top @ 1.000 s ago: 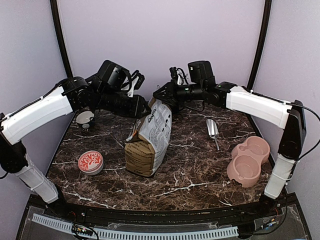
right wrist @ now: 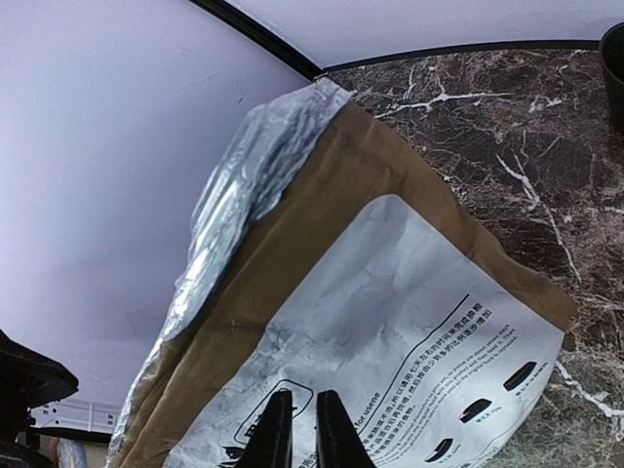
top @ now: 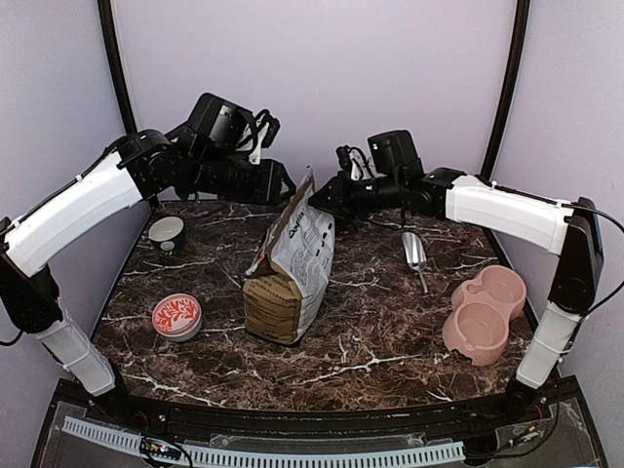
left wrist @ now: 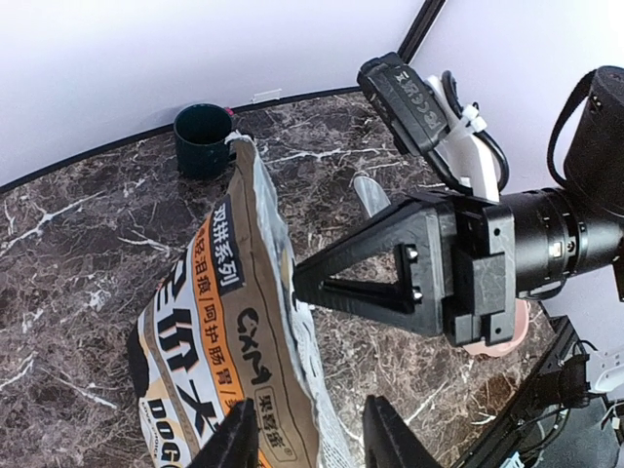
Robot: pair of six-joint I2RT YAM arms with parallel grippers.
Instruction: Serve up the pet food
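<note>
The paper pet food bag point(top: 302, 255) stands upright mid-table, its narrow top edge rising between my grippers. My left gripper point(top: 283, 185) is just left of that top edge; in the left wrist view its fingers point(left wrist: 239, 434) are spread, with the bag below and beyond them. At the bag's upper right side is my right gripper point(top: 324, 200), its fingers point(right wrist: 281, 424) a small gap apart in front of the printed face. Neither finger visibly grips the bag. To the right lie a metal scoop point(top: 414, 252) and a pink double bowl point(top: 497, 292).
A round tin with a red-patterned lid point(top: 176, 317) is at the left, with a light cup point(top: 167, 232) behind it. Beyond the bag stands a dark green container point(left wrist: 202, 146). The front middle of the table is bare.
The right gripper came down off the bag's top edge to its right side. My left gripper is now slightly higher beside the top. The bag has stayed put.
</note>
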